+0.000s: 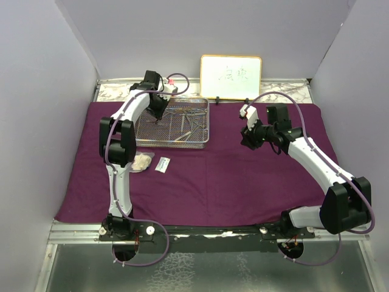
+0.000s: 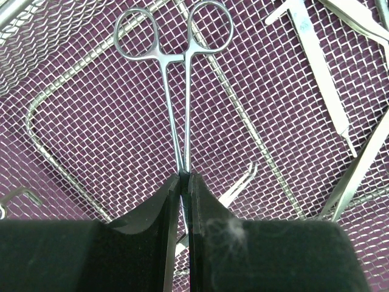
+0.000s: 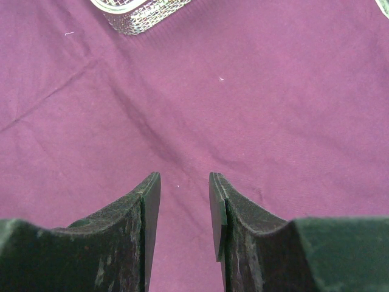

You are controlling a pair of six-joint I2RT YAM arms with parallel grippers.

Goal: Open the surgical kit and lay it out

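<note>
A wire-mesh tray [image 1: 200,140] of steel instruments sits at the back left of the purple cloth. My left gripper [image 1: 158,115] is over its left part; in the left wrist view its fingertips [image 2: 185,182] meet around the shanks of long ring-handled forceps [image 2: 188,109], though whether they grip is unclear. Tweezers and other instruments [image 2: 319,67] lie nearby. My right gripper [image 1: 249,137] hangs over bare cloth right of the tray, its fingers apart and empty, with the tray's corner [image 3: 140,18] ahead in the right wrist view.
A bag of white material [image 1: 141,162] and a small packet [image 1: 162,165] lie in front of the tray. A whiteboard [image 1: 231,76] stands at the back. The front and right of the cloth [image 1: 255,188] are clear.
</note>
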